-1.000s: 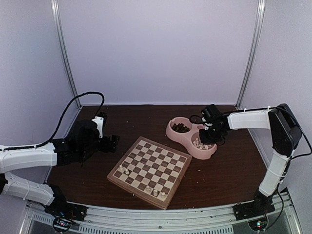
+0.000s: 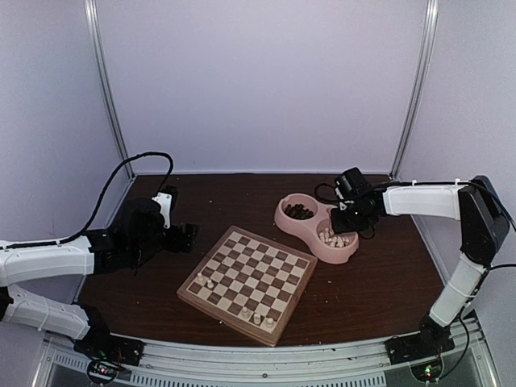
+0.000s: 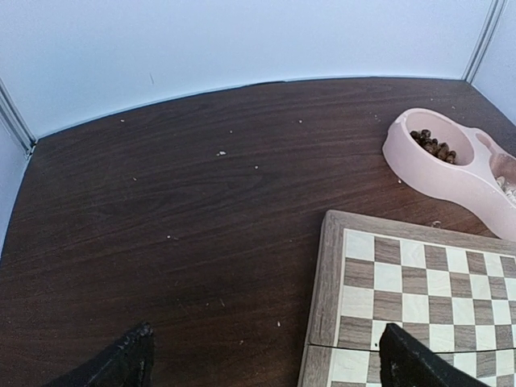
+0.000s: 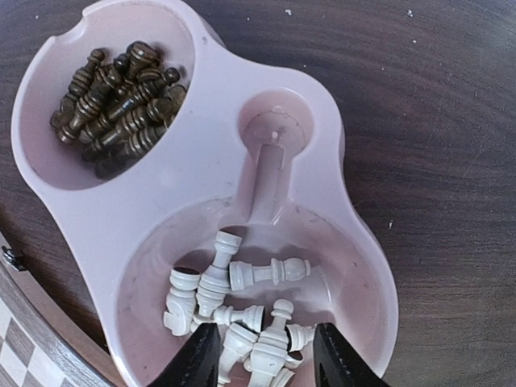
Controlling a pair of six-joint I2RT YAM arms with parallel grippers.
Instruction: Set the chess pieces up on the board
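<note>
The chess board (image 2: 247,282) lies turned at an angle on the dark table, with several white pieces (image 2: 257,318) standing along its near edge. A pink two-bowl dish (image 4: 218,105) holds dark pieces (image 4: 121,105) in one bowl and white pieces (image 4: 266,347) lying jumbled in the other. My right gripper is over the white pieces, its fingers parted with white pieces showing in the gap; none is seen gripped. Left of the board, my left gripper stands open, with only table and the board's edge in sight between its fingers.
Bare table (image 2: 218,197) stretches behind the board and to the right of the dish. Pale walls (image 2: 266,89) close off the back and sides. The dish stands close to the board's far right corner.
Over the white bowl, my right arm shifted slightly back and to the right. The left arm, board and dish have stayed put.
</note>
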